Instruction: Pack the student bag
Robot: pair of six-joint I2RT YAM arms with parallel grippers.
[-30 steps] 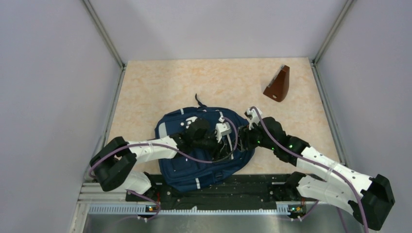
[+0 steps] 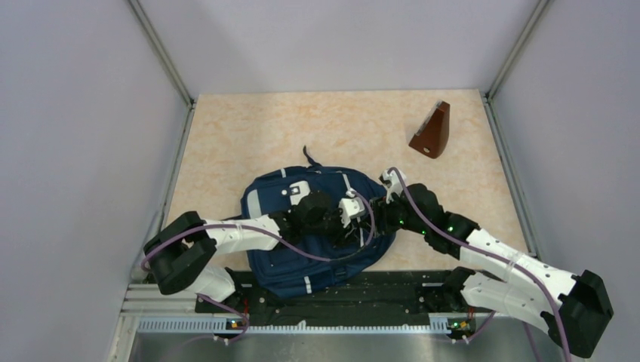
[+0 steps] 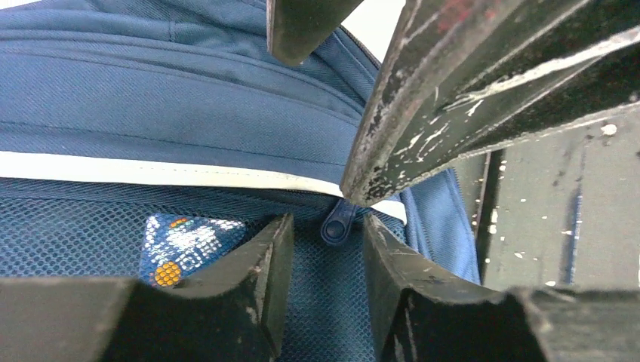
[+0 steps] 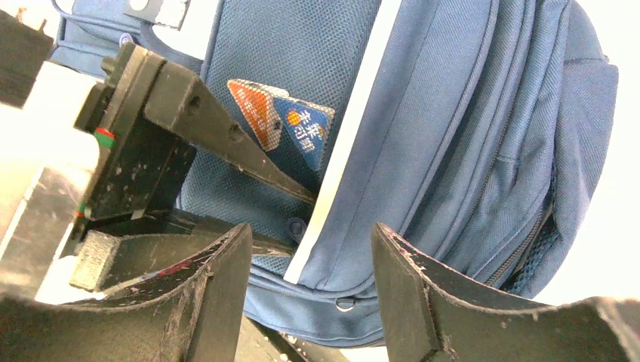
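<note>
The navy bag [image 2: 264,256] lies on the table under both arms. In the left wrist view my left gripper stands part open over a zipper pull [image 3: 336,230] beside the white strip [image 3: 151,166], its fingertips either side of the pull; whether it touches is unclear. A patterned patch [image 3: 181,249] is on the mesh. My right gripper is open above the bag, near the white strip and zipper pull [image 4: 296,230]; the left gripper's long fingers reach across there in the right wrist view.
A brown wedge-shaped object [image 2: 430,132] stands at the back right. The back of the table [image 2: 317,121] is clear except for the brown wedge-shaped object. The bag overhangs the front edge above a dark gap.
My left arm has shifted slightly down and right in the top view; the right arm has moved very slightly. The bag looks unchanged.
</note>
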